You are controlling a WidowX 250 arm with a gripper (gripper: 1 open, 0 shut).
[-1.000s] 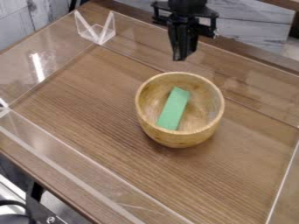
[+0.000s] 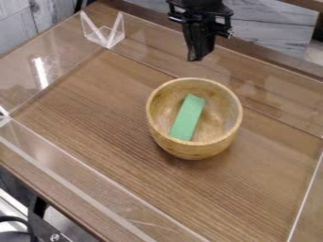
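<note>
A tan round bowl (image 2: 217, 132) sits on the wooden table, holding a green oblong block (image 2: 188, 117). My dark gripper (image 2: 195, 51) is above and behind the bowl at the top of the view, shut, with nothing visible between its fingers.
A clear wire-like holder or stand (image 2: 104, 29) is at the back left. The table (image 2: 89, 151) is bare to the left and front of the bowl. A pale marbled surface lies beyond the back edge.
My gripper has risen slightly toward the back of the view. The bowl and green block look unchanged.
</note>
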